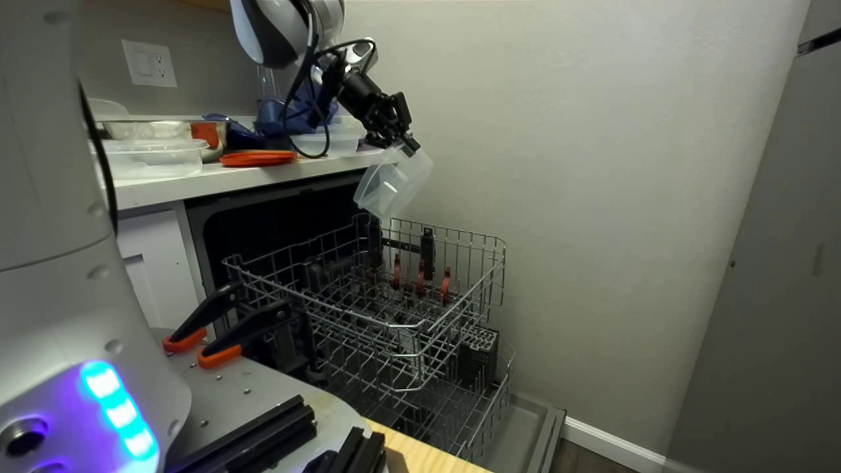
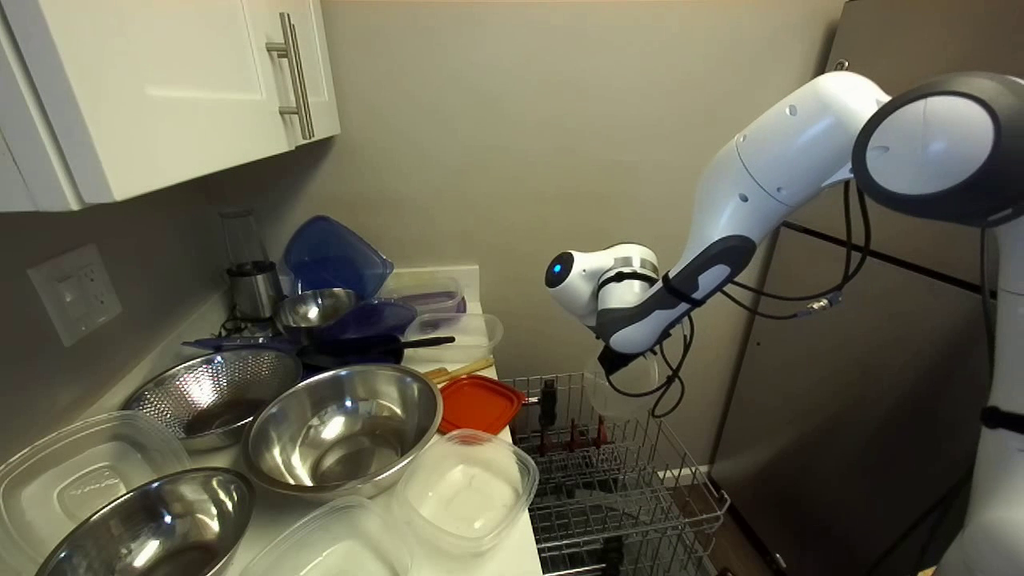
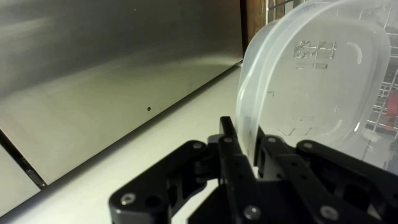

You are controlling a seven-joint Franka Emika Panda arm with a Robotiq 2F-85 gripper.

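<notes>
A clear plastic container (image 1: pixel 394 185) hangs tilted from my gripper (image 1: pixel 411 144), above the back of the dishwasher's upper rack (image 1: pixel 465 236). The wrist view has the gripper shut on the rim of the container (image 3: pixel 317 86), one finger on each side of the wall. Through the clear plastic, bits of the rack's wires show beyond it. In exterior view 2 the arm's end covers the gripper, and only part of the container (image 2: pixel 619 395) appears beneath it.
On the counter (image 1: pixel 181 188) stand steel bowls (image 2: pixel 346 432), a colander (image 2: pixel 216 389), an orange lid (image 2: pixel 480 403) and more clear containers (image 2: pixel 467 485). The upper rack looks mostly empty, with red clips (image 1: pixel 421 280). A lower rack (image 1: pixel 441 410) is pulled out below. The wall is close behind.
</notes>
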